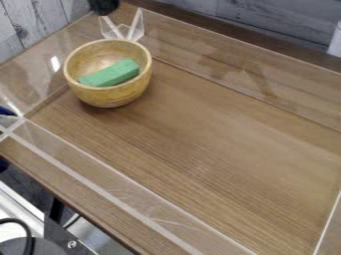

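A wooden bowl sits near the upper left of the wooden table, with a green block lying inside it. The dark gripper is at the top edge of the view, above and behind the bowl, mostly out of frame; its fingers cannot be made out.
Clear acrylic panels run along the table's left and front edges. Cables hang at the bottom left beyond the edge. The middle and right of the table are bare.
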